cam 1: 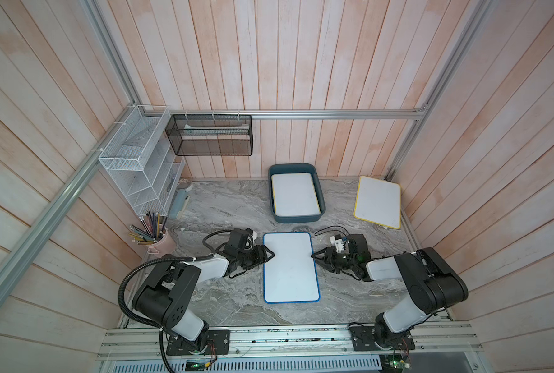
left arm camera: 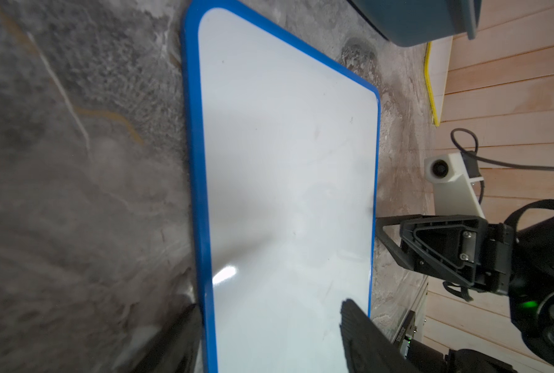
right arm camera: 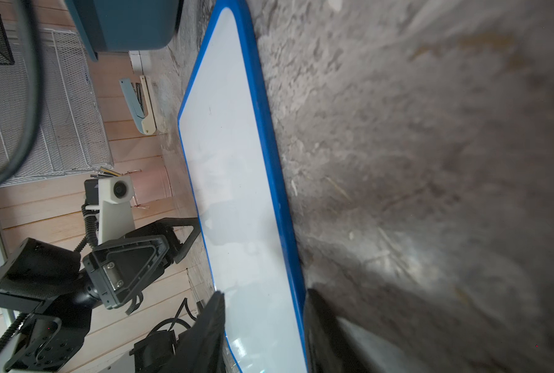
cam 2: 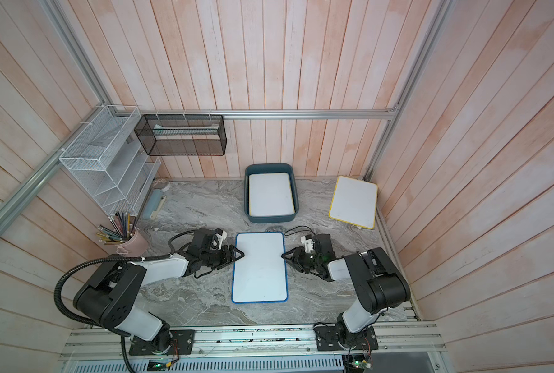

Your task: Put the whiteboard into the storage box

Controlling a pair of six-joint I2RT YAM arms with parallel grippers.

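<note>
A blue-edged whiteboard point(cam 1: 291, 267) lies on the table between my two arms, its long sides running front to back. My left gripper point(cam 1: 268, 253) is at its left edge, and the left wrist view shows the fingers point(left arm camera: 178, 338) well apart with that blue edge between them. At the opposite edge is my right gripper point(cam 1: 318, 255); its fingers point(right arm camera: 320, 329) are apart too, the right one close against the blue rim. Behind the board stands the dark teal storage box point(cam 1: 297, 218), with a yellow-edged whiteboard point(cam 1: 295, 194) lying inside.
Another yellow-edged whiteboard point(cam 1: 377, 202) rests at the back right. Along the left are a pink pen holder point(cam 1: 160, 246) and a white mesh rack point(cam 1: 145, 168). A black wire basket point(cam 1: 210, 144) hangs on the back rail. Bare table separates the board from the box.
</note>
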